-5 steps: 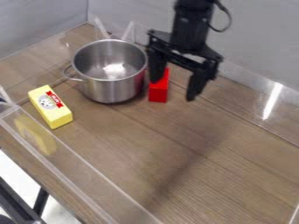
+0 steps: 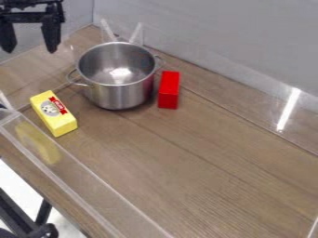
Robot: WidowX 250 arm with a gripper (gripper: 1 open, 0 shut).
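My gripper is at the top left, partly out of frame, above the wooden table. A steel pot with two handles stands below and right of it. A red block lies just right of the pot. A yellow box with a red and white label lies left of the pot, near the table's left edge.
A grey wall runs along the back. A clear plastic rail runs along the table's left edge. The right half and front of the table are clear.
My gripper has moved left, from above the right side of the table, across the pot, to the top left. The pot, block and box look unmoved.
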